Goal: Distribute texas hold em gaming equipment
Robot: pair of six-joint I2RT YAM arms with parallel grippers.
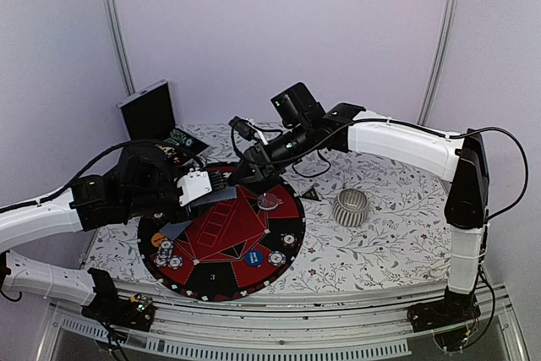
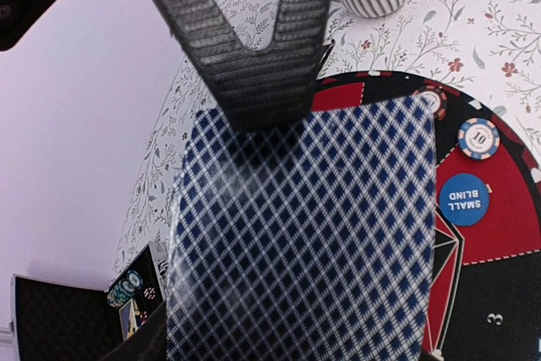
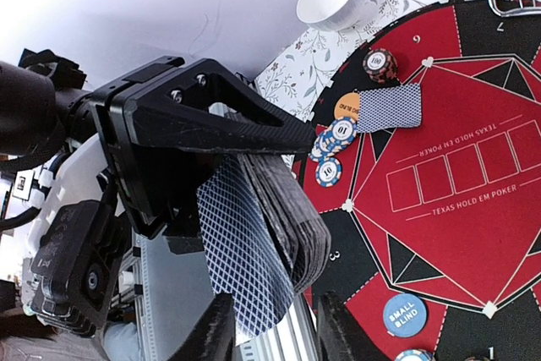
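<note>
My left gripper is shut on a deck of blue-patterned cards (image 3: 296,234) held above the round poker mat (image 1: 203,281). One blue card (image 3: 241,251) splays away from the rest of the deck in the right wrist view. That card's patterned back (image 2: 304,234) fills the middle of the left wrist view and mostly hides the left fingers. My right gripper is at the card's lower end with its fingers apart. In the left wrist view, a grey right finger (image 2: 266,95) overlaps the card's top edge; whether it presses on it is unclear.
On the mat lie a flat blue card (image 3: 390,107), chip stacks (image 3: 380,65) and a "small blind" disc (image 3: 406,314). An open black case (image 1: 148,113) stands at the back left. A ribbed white cup (image 1: 350,207) stands right of the mat, with clear tabletop around it.
</note>
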